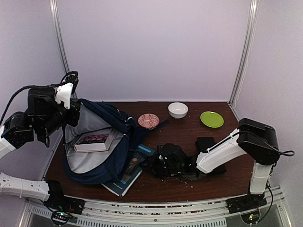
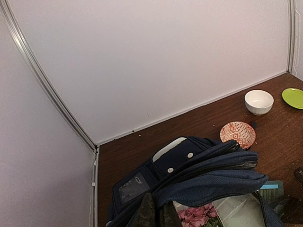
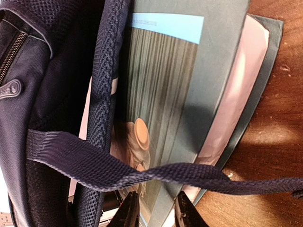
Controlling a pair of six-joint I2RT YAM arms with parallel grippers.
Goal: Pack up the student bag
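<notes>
The navy backpack (image 1: 116, 163) lies with its grey-lined mouth spread wide. Inside rests a thick white book with flowers on its cover (image 1: 93, 142). My left gripper is shut on the edge of the bag's opening, holding it up at the upper left. A blue-green book (image 1: 121, 185) lies on the table, partly under the bag's right side. At that book's right edge, my right gripper is low with its fingers apart. The right wrist view has the book's cover and edge beyond the fingertips, with a dark strap (image 3: 189, 174) crossing over it.
To the right of the bag, toward the back, stand a red patterned dish (image 1: 148, 120), a white bowl (image 1: 178, 110) and a green plate (image 1: 211, 119). A black object (image 1: 205, 142) lies beside the right arm, partly hidden by it. Bare table shows at the right front.
</notes>
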